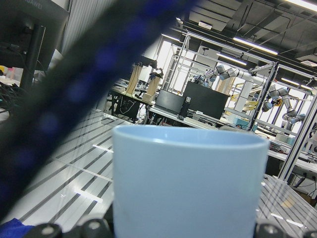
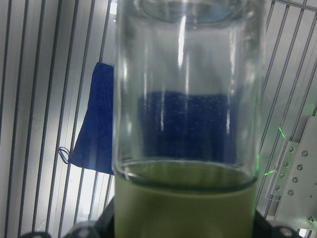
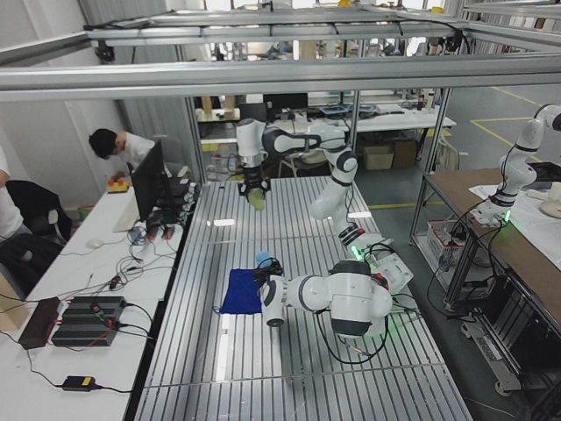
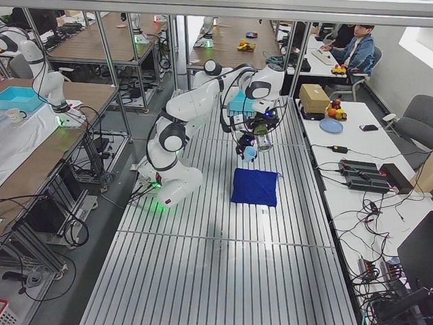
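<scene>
A light blue cup (image 1: 188, 183) fills the lower middle of the left wrist view, held upright in my left gripper (image 4: 245, 145). My right gripper (image 3: 254, 188) is raised above the slatted table, shut on a clear glass container (image 2: 185, 203) with a solid yellow-green part at one end. In the camera right view this container (image 4: 262, 141) appears behind and to the right of the cup (image 4: 249, 154). A blue cloth (image 4: 254, 187) lies flat on the table beside the left gripper.
Much of the slatted metal table (image 4: 216, 277) is bare. Side desks (image 3: 105, 228) with monitors, cables and power boxes run along one edge, with people seated there. Aluminium frame bars cross overhead.
</scene>
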